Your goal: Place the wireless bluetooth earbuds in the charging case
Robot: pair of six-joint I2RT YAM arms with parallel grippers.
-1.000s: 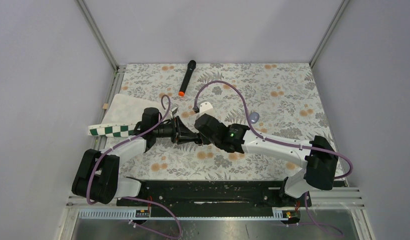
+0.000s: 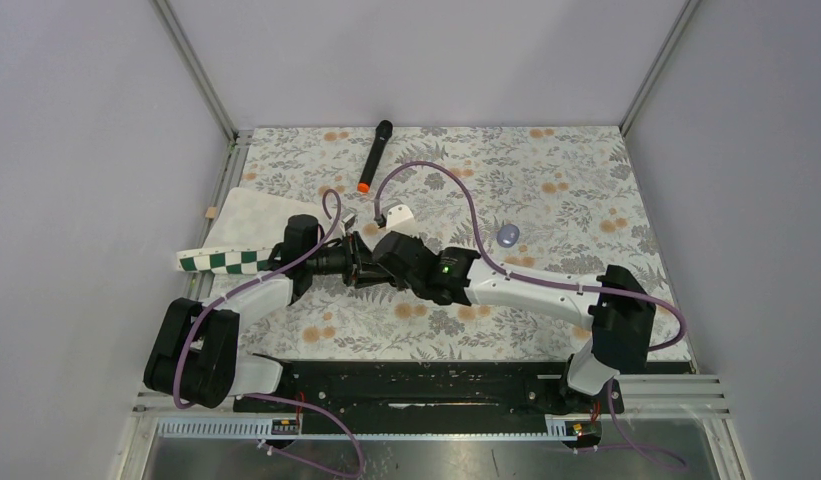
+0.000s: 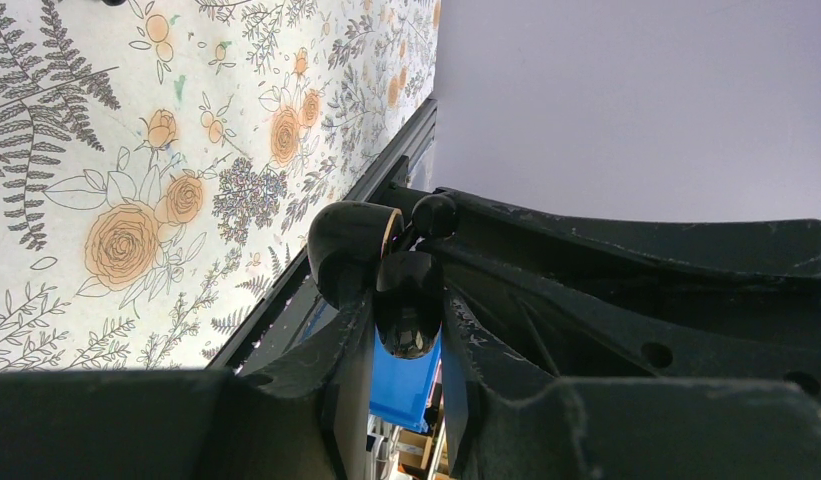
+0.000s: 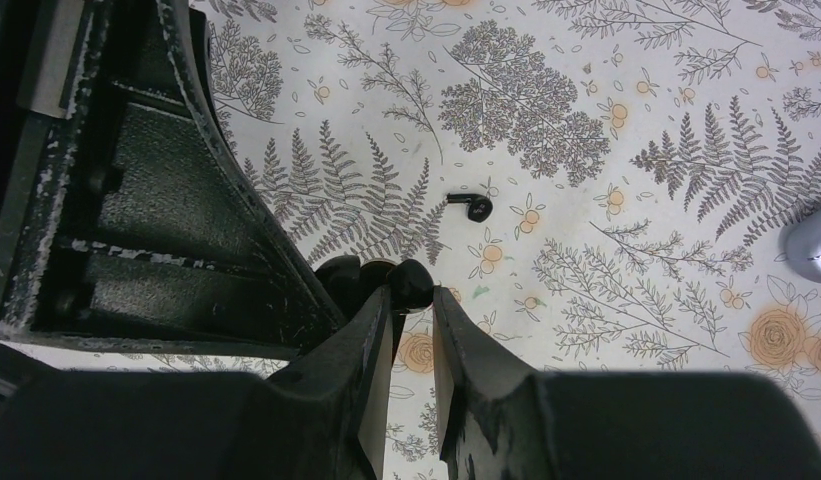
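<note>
My left gripper [image 2: 371, 270] and right gripper [image 2: 386, 272] meet mid-table. In the left wrist view, my left gripper is shut on a glossy black piece [image 3: 408, 300], beside the rounded case part [image 3: 341, 245]. In the right wrist view, my right gripper is shut on a glossy black piece [image 4: 411, 282] at the same cluster; which piece is case or earbud is hard to tell. A loose black earbud [image 4: 478, 207] lies on the table just beyond. Each gripper partly hides what the other holds.
A purple-grey oval object [image 2: 507, 235] lies right of the grippers. A microphone [image 2: 376, 152] lies at the back. A white board [image 2: 248, 215] and checkered strip [image 2: 221, 261] lie at left. The back right is clear.
My right arm and gripper have shifted slightly left, toward the left gripper. The left arm looks still.
</note>
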